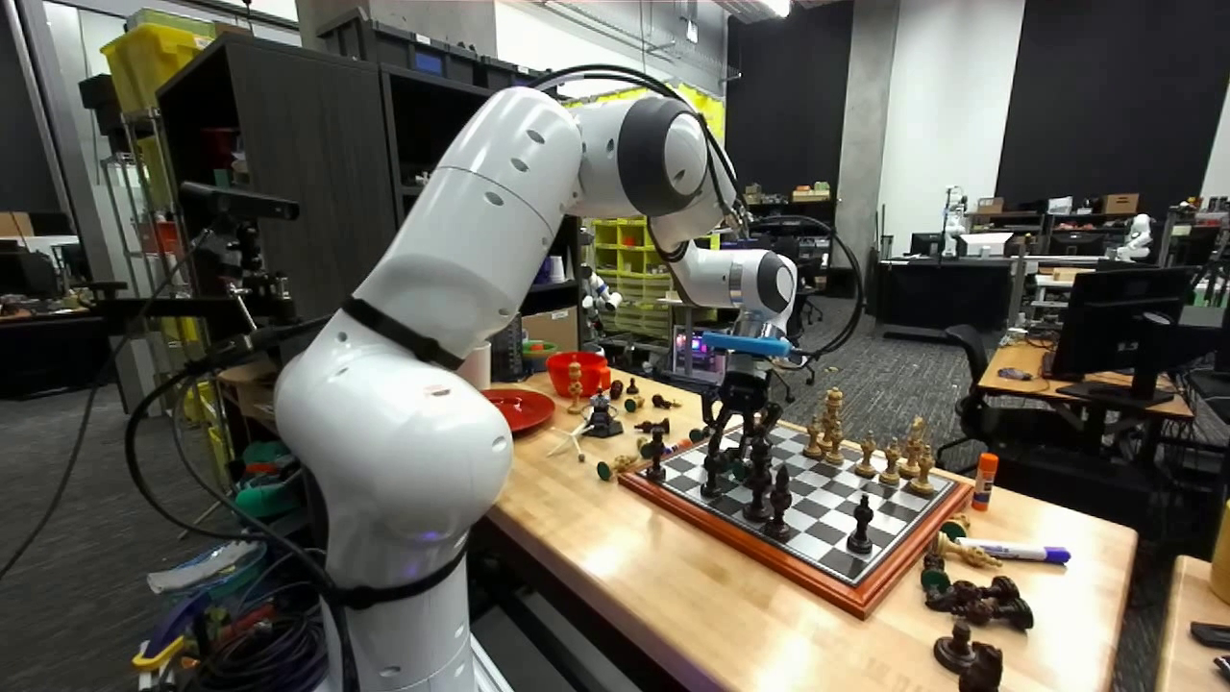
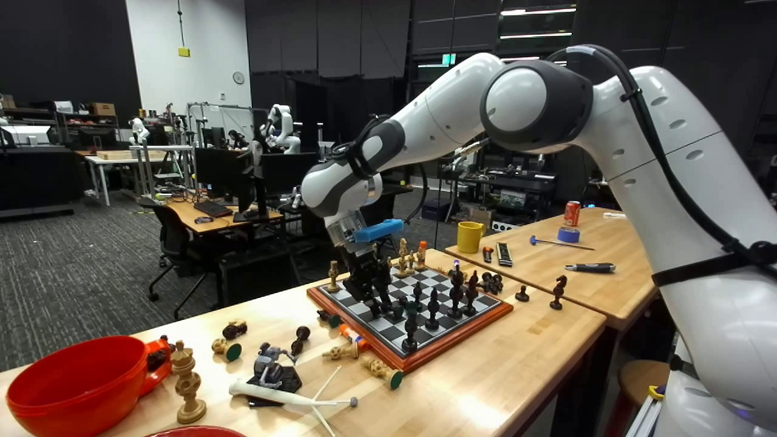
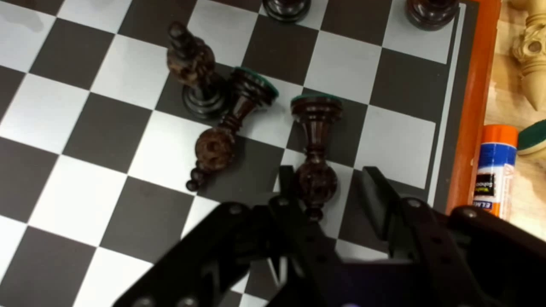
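Seen from the wrist, a dark chess piece (image 3: 316, 179) lies on its side on the chessboard (image 3: 327, 61), its green-felted base pointing away from me. My gripper has its fingers on either side of the piece's narrow head end. The left finger is close against the piece, while a gap shows on the right, so the gripper is open. To the left, a second dark piece (image 3: 217, 146) lies fallen beside an upright dark piece (image 3: 197, 71). In exterior view 1, the gripper (image 1: 738, 444) is low over the board's far left part, its tips partly hidden by standing pieces.
Several light pieces (image 1: 894, 459) stand along the far side of the board. A glue stick (image 3: 494, 171) lies just outside the board's wooden rim (image 3: 473, 102). Fallen pieces (image 1: 980, 600) and a marker (image 1: 1015, 552) are at the table's right end; a red bowl (image 2: 80, 379) stands at the other.
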